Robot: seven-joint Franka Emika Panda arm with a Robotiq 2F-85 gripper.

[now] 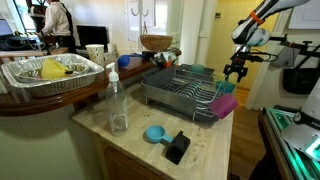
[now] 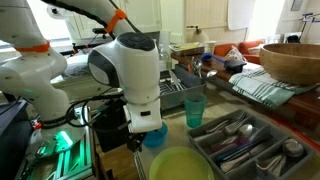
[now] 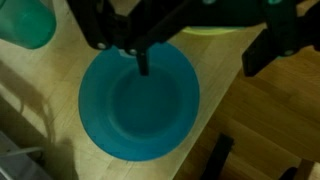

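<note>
A round blue bowl [image 3: 140,105] fills the middle of the wrist view; it sits on the light wooden counter. One dark fingertip reaches over its inside, and the other stands off to the right, so my gripper is open with nothing gripped between its fingers. In the second exterior view the blue bowl [image 2: 156,137] is partly hidden behind the white arm, with my gripper [image 2: 134,138] beside it. From the first exterior view my gripper [image 1: 236,73] appears small at the counter's far end, above the bowl.
A yellow-green plate [image 2: 182,164] lies close to the bowl. A green cup [image 2: 195,109], a grey cutlery tray [image 2: 238,135] and a dish rack [image 1: 180,95] stand nearby. The counter's edge drops to the wooden floor [image 3: 270,105].
</note>
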